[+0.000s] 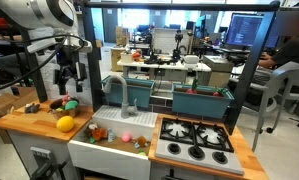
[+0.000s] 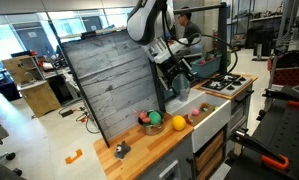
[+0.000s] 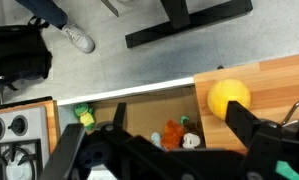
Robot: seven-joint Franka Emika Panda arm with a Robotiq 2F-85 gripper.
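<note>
My gripper (image 1: 67, 86) is open, pointing down above the left end of the wooden counter, with nothing held. Below it, a silver metal pot (image 2: 154, 124) holds red and green things. A round yellow object (image 3: 228, 98), like a fruit, lies on the counter between the pot and the sink; in the wrist view it shows ahead of the right finger. Inside the white sink (image 1: 99, 156) lie several small colored toys, among them an orange-red one (image 3: 173, 134) and a green one (image 3: 84, 114). Part of the sink is hidden by the gripper in the wrist view.
A grey faucet (image 1: 125, 90) rises behind the sink. The stove (image 1: 195, 142) stands right of it, and teal baskets (image 1: 200, 102) hang at the back. Small dark items (image 1: 31, 107) lie at the counter's left end. Grey panels (image 2: 104, 90) stand behind the counter.
</note>
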